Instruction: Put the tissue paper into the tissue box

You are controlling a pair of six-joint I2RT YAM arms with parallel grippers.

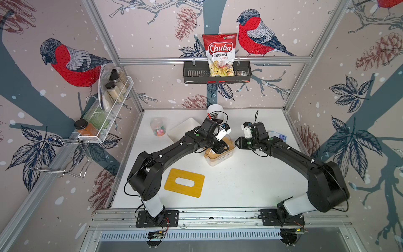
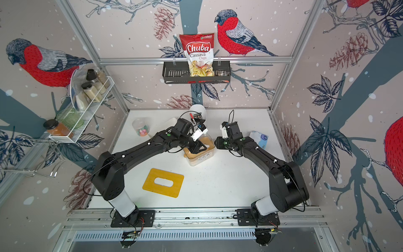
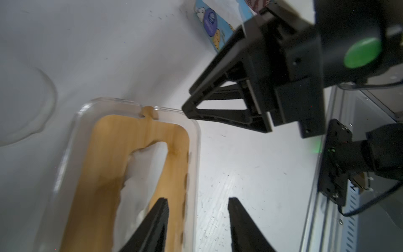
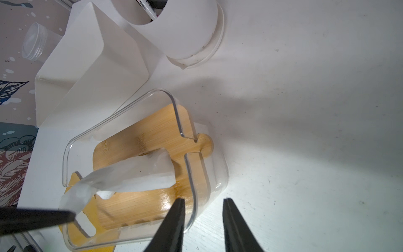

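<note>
A clear box with a wooden lid set down inside it stands mid-table, white tissue (image 4: 138,170) lying on the lid along its length. My left gripper (image 1: 219,147) is over the box; in the left wrist view its fingertips are apart, with the tissue beside and below them and nothing visible held. My right gripper (image 2: 219,142) hovers just right of the box, its fingertips apart and empty in the right wrist view. A yellow plate with a slot (image 1: 172,182) lies at the front left of the table.
Behind the box stand a white angular container (image 4: 92,79) and a white cylindrical holder (image 4: 184,25). A pink-filled jar (image 1: 158,128) is at the back left, a blue pack (image 2: 260,136) at the right. The front right of the table is clear.
</note>
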